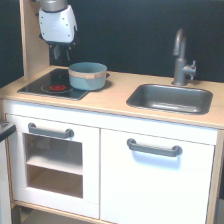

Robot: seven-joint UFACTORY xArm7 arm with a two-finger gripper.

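A blue-grey pot (88, 79) with a tan band rests at the right edge of the black cooktop (48, 88). My white arm (57, 22) reaches down from the top left. Its dark gripper (62, 52) hangs above the back of the cooktop, up and to the left of the pot and apart from it in the picture. The fingers blend into the dark background, so how the fingers stand is unclear.
To the right, a grey sink (170, 97) is set into the wooden counter (122, 88), with a tall faucet (181, 58) behind it. Bare counter lies between pot and sink. White cabinet doors with dark handles (154, 148) are below.
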